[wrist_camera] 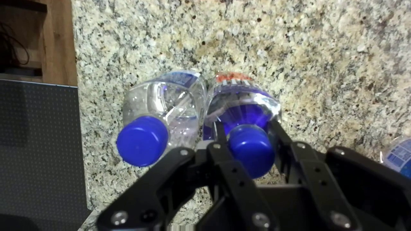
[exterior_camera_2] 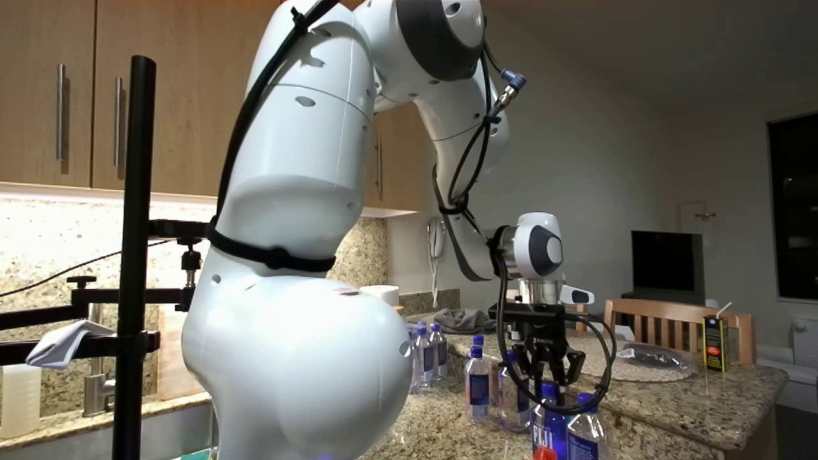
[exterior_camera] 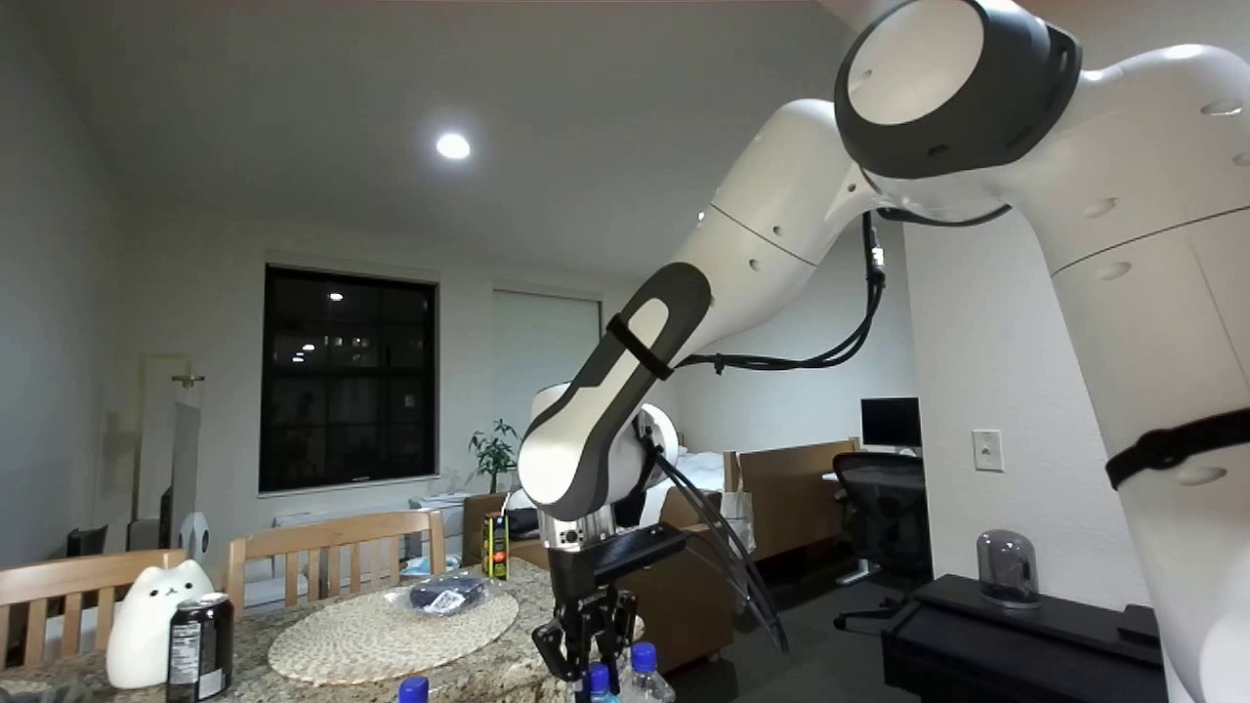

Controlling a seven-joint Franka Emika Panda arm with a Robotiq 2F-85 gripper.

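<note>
In the wrist view, my gripper is shut on the neck of a clear water bottle point(wrist_camera: 240, 92), just below its blue cap point(wrist_camera: 252, 150). This bottle carries a red-marked label and stands on the granite counter. Touching or nearly touching its left side in that view is a second blue-capped bottle point(wrist_camera: 173, 100), outside the fingers. From exterior view 2, the gripper point(exterior_camera_2: 553, 379) points down over the held bottle point(exterior_camera_2: 549, 429), with the neighbour bottle point(exterior_camera_2: 587, 438) to its right. Exterior view 1 cuts off the lower parts of both.
More bottles point(exterior_camera_2: 477, 379) stand on the counter behind the gripper, and another group point(exterior_camera_2: 424, 356) is further back. A raised counter point(exterior_camera_2: 690, 410) holds a round woven mat point(exterior_camera: 352, 639), a dark can point(exterior_camera: 200, 650) and a white cat figure point(exterior_camera: 150, 627). The counter's edge point(wrist_camera: 81, 134) is close to the neighbour bottle.
</note>
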